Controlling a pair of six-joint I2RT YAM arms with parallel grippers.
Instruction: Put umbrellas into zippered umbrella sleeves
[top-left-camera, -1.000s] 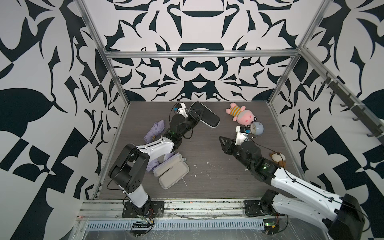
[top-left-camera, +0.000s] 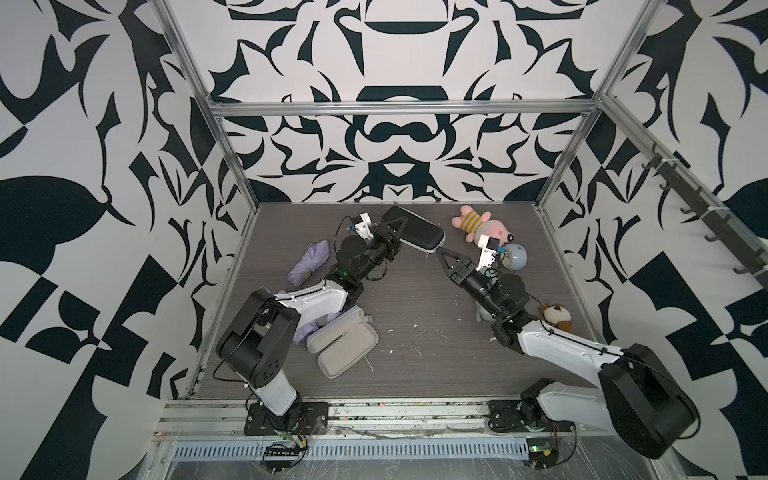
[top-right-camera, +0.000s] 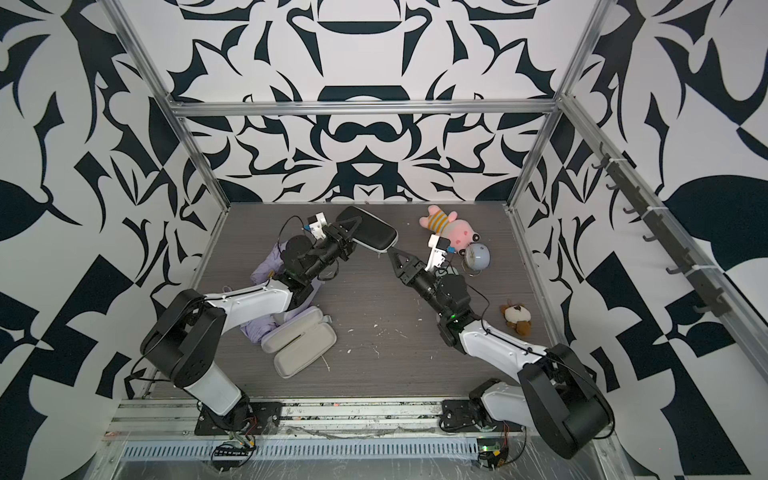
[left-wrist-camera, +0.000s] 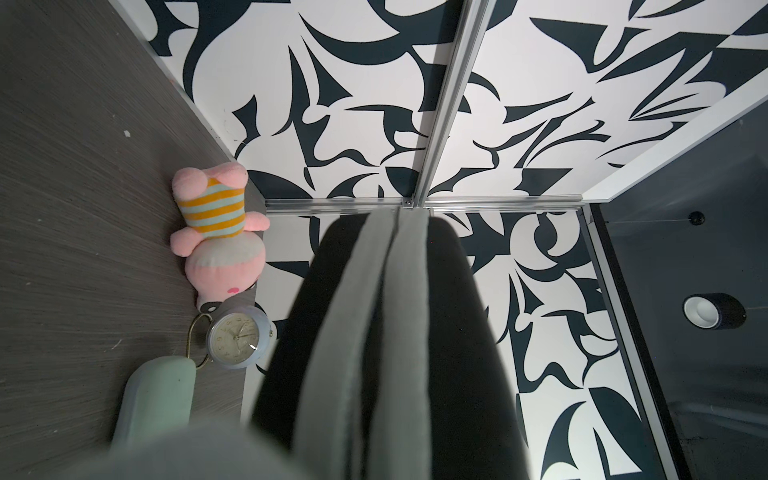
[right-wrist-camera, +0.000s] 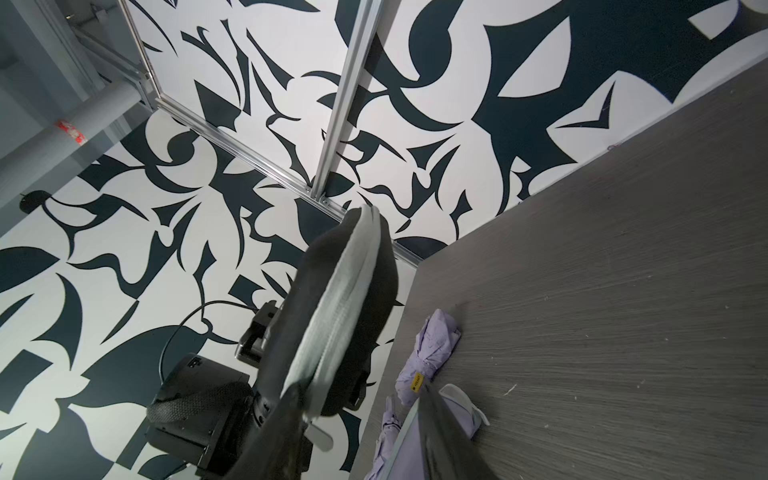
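Observation:
A black zippered case (top-left-camera: 413, 228) with a grey zip is held up by my left gripper (top-left-camera: 390, 233), which is shut on it; in the left wrist view the case (left-wrist-camera: 448, 336) fills the middle. My right gripper (top-left-camera: 448, 257) is part open at the case's lower right end; in the right wrist view its fingertips (right-wrist-camera: 289, 406) are by the zip pull. Purple umbrellas (top-left-camera: 308, 262) (right-wrist-camera: 428, 352) lie at the table's left, and an open pale case (top-left-camera: 347, 352) lies near the front left.
A pink striped plush (top-left-camera: 488, 228), a round clock (left-wrist-camera: 236, 336), a mint-green object (left-wrist-camera: 156, 400) and a brown-and-white toy (top-left-camera: 557, 318) occupy the right side. The middle front of the table (top-left-camera: 424, 336) is clear.
My right arm has swung in and up, bringing its gripper closer to the case's end. The case and left gripper have shifted slightly up and to the front.

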